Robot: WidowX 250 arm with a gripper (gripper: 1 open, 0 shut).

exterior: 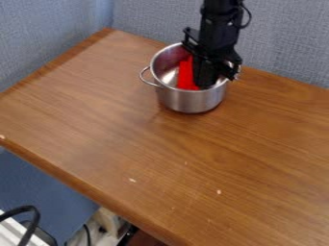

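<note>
A steel pot point(184, 98) with side handles stands on the wooden table near its back edge. A red object point(184, 75) is inside the pot. My black gripper point(205, 67) hangs from the top of the view, down in the pot's mouth at the red object's right side. The gripper covers part of the red object and the pot's back rim; whether its fingers touch or hold the red object I cannot tell.
The wooden table point(167, 173) is clear to the left, right and front. Grey padded walls point(52, 29) stand behind and left. Cables and small items lie off the table at the bottom left.
</note>
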